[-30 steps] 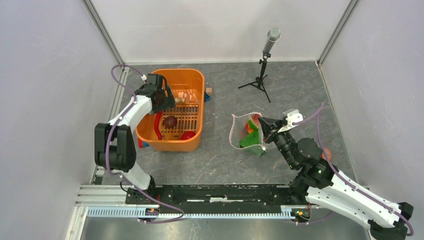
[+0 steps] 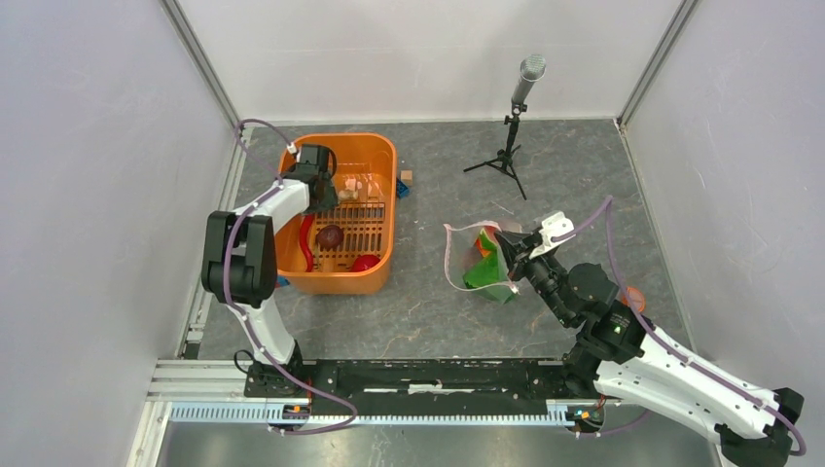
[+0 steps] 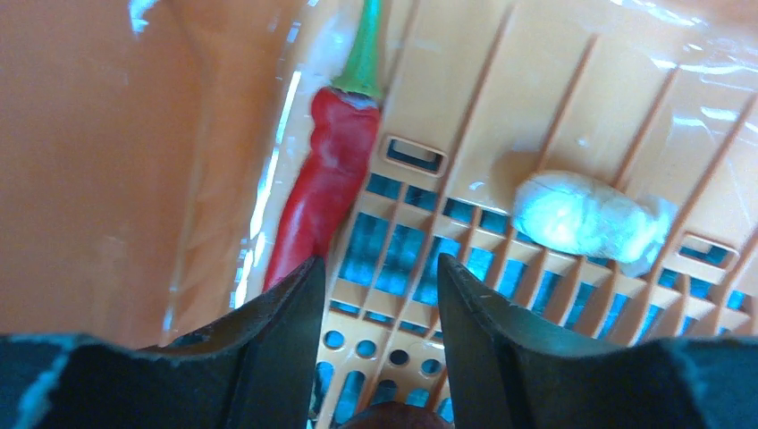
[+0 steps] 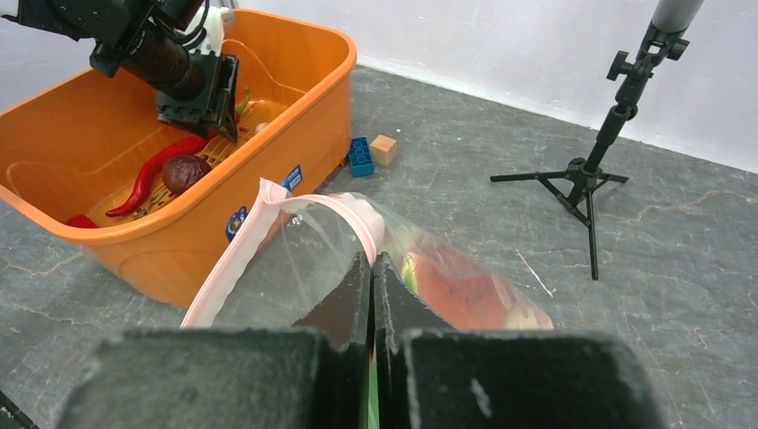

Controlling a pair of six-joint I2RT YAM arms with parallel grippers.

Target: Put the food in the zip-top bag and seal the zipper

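My left gripper is down inside the orange bin (image 2: 385,224), its fingers apart beside a red chili (image 3: 326,170); whether anything sits low between them is unclear. A dark round item (image 2: 330,236), a red item (image 2: 366,263) and a pale item (image 3: 585,210) also lie there. My right gripper is shut at the zipper lip of the clear bag (image 2: 457,263), which stands open with green and red food (image 2: 484,272) inside.
A blue brick (image 4: 361,156) and a wooden block (image 4: 383,149) lie beside the bin. A black stand (image 2: 506,156) is at the back. The floor between the bin and the bag is mostly clear.
My left arm has shifted slightly within the bin, its wrist turning. The right gripper and bag have moved slightly to the left.
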